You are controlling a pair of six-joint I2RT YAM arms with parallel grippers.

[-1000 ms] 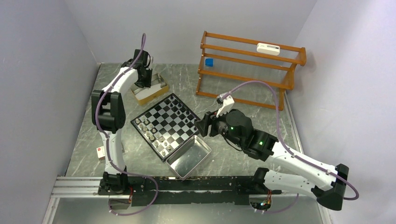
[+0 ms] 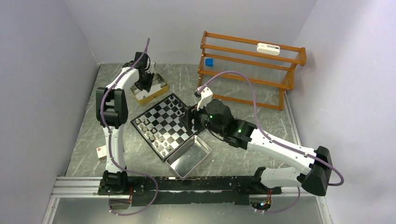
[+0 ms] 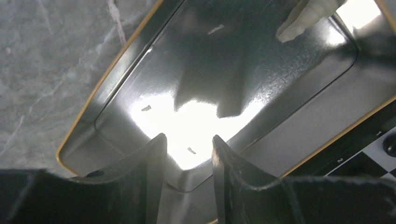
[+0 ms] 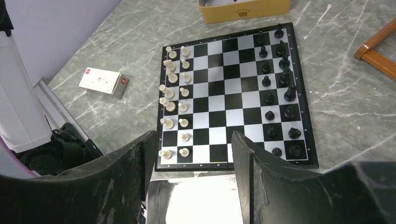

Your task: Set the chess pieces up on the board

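The chessboard [image 4: 224, 102] carries rows of white pieces [image 4: 169, 90] on one side and black pieces [image 4: 290, 93] on the other. My left gripper hangs in a gold-rimmed tin [image 2: 149, 96] at the back left, fingers apart, nothing between them; a cream piece or crumpled object [image 3: 303, 21] lies at the tin's far end, its shape unclear. My right gripper is open and empty above the near right of the board and the steel tray.
A steel tray [image 2: 188, 157] lies in front of the board. A wooden rack [image 2: 247, 76] stands at the back right. A small white box [image 4: 103, 82] lies left of the board.
My right gripper has moved left over the board from farther right. The left arm has shifted slightly around the tin.
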